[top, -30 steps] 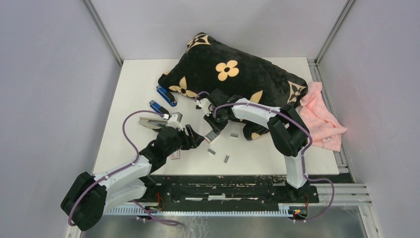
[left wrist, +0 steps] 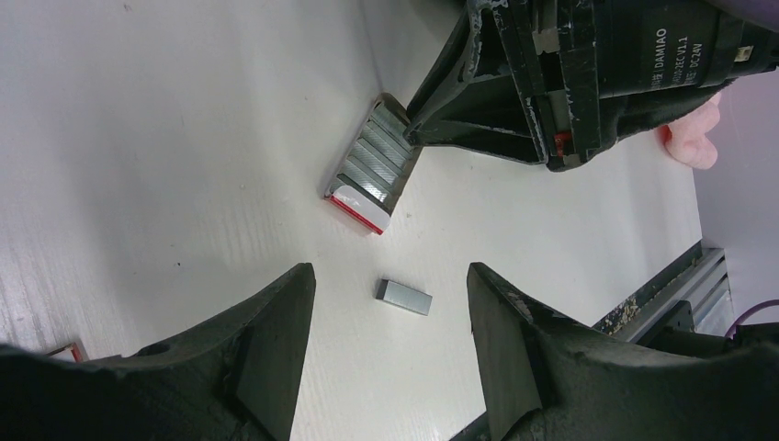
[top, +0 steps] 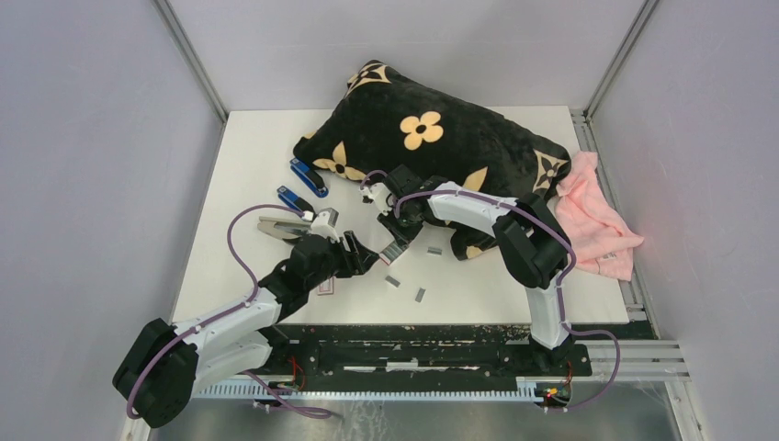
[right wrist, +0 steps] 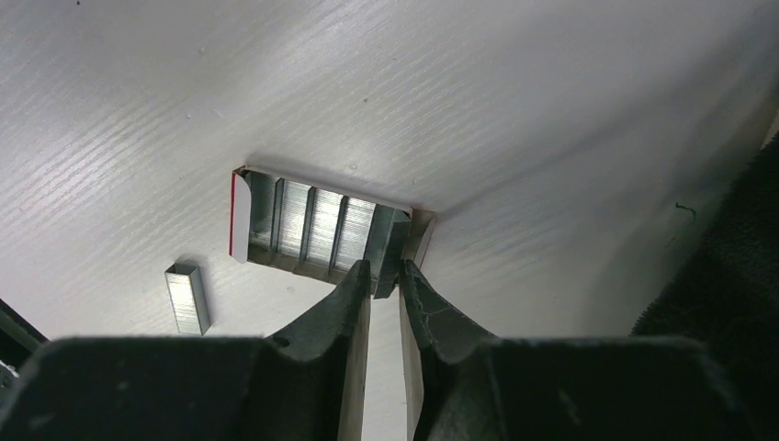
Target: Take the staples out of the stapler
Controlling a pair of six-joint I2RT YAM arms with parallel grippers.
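Note:
An open box of staple strips (right wrist: 323,230) with metal rows and a red-edged white end lies on the table. My right gripper is at its far end, fingertips narrowly apart at the end flap; whether anything is between them I cannot tell. My left gripper stands open to the box's lower left in the top view, nothing between its fingers. A loose staple strip (left wrist: 404,296) lies near the box, others (top: 434,251) elsewhere. Two blue staplers (top: 309,177) lie at the left.
A black patterned cushion (top: 423,110) fills the back, a pink cloth (top: 592,230) the right. Grey items (top: 276,228) and another small box (top: 325,287) lie by my left arm. The front right of the table is clear apart from strips.

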